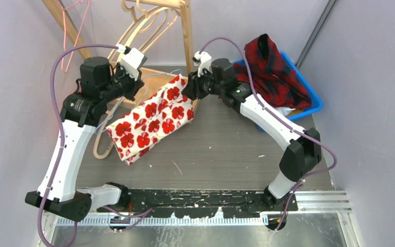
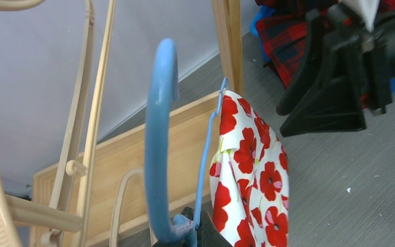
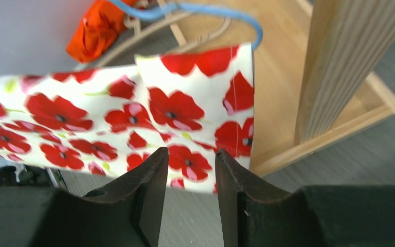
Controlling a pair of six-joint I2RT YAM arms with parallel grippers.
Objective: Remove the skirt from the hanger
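Observation:
A white skirt with red flowers (image 1: 151,121) hangs from a light-blue wire hanger (image 2: 204,154), whose hook rises close to the left wrist camera. My left gripper (image 1: 132,91) is shut on the hanger near the base of its hook. The skirt's upper end is still at the hanger's far end. My right gripper (image 1: 190,90) is beside that end; in the right wrist view its fingers (image 3: 149,190) stand partly apart in front of the cloth, with no cloth clearly held between them.
A wooden rack with a base tray (image 2: 108,170) and upright post (image 3: 347,51) stands behind the skirt. A blue bin (image 1: 313,105) with plaid clothing is at the right. The floor in front is clear.

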